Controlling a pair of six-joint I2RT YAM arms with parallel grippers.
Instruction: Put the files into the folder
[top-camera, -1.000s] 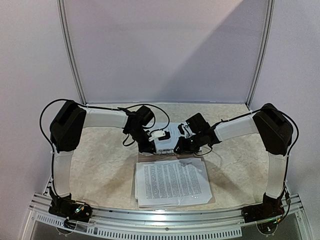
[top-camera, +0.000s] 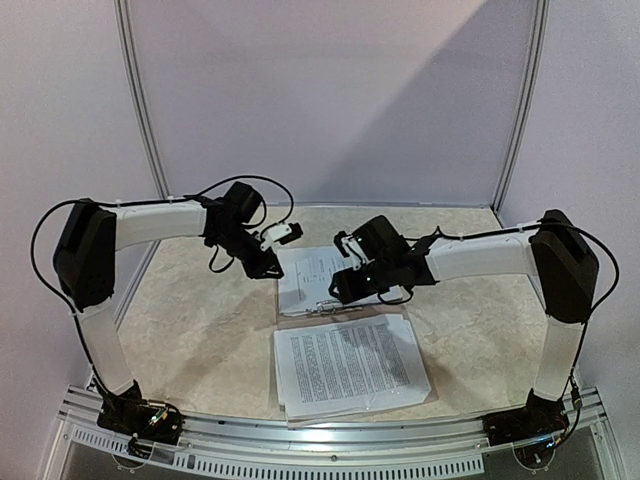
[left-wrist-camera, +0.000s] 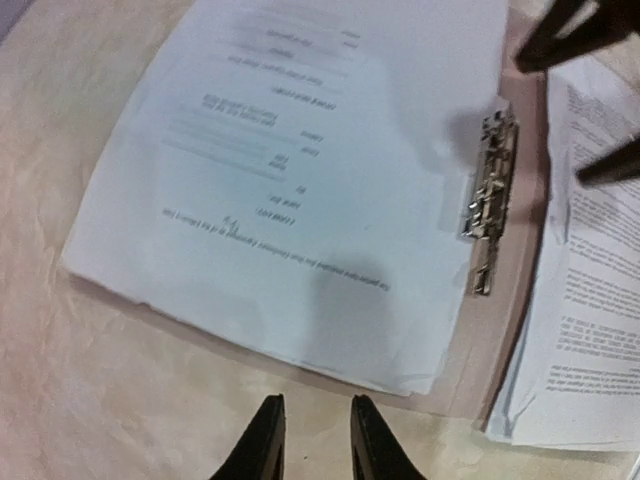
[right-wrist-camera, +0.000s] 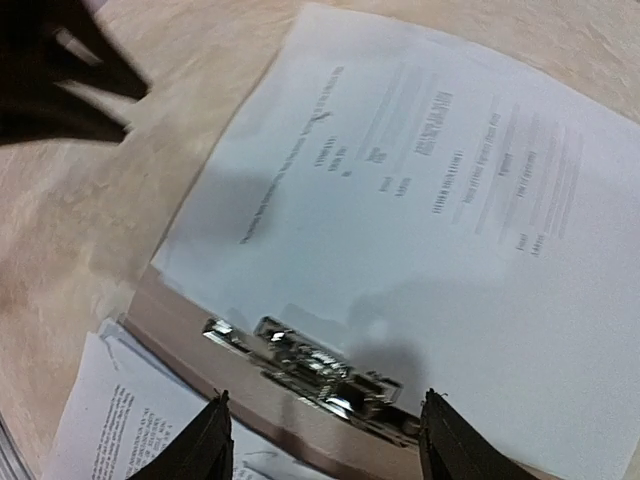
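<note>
An open tan folder lies on the table, its metal clip (top-camera: 333, 307) running along the fold. On its far half rests a white sheet stack (left-wrist-camera: 270, 190); the near half carries printed pages (top-camera: 350, 365). In the left wrist view the clip (left-wrist-camera: 492, 190) stands at the sheets' edge. My left gripper is part open beyond the folder's left edge, nothing between its fingers. My right gripper is over the clip (right-wrist-camera: 310, 375), its fingers apart and empty. The right arm hides part of the far sheets from above.
Bare table (top-camera: 190, 340) lies to the left of the folder, and more free table (top-camera: 480, 340) to the right. The two grippers are apart, with only the right one over the far half. A metal rail (top-camera: 330, 432) borders the front.
My left gripper has moved left and away from the clip, off the sheets. The right gripper has shifted left and a little farther back. The folder's near half has shifted slightly right.
</note>
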